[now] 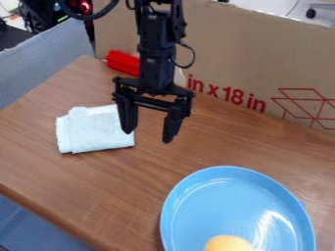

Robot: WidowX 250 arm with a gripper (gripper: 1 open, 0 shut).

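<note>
My black gripper [148,125] hangs over the wooden table with its two fingers spread apart and nothing between them. A folded white cloth [92,130] lies to the left of it, close by the left finger. A red object [121,62] lies at the back, partly hidden behind my arm. In the front right a light blue plate [273,221] holds a pale yellow round object [228,244], cut off by the frame's bottom edge.
A cardboard panel [262,69] stands along the back of the wooden table [118,186]. A grey-blue padded edge [39,69] borders the left side. The middle of the table is clear.
</note>
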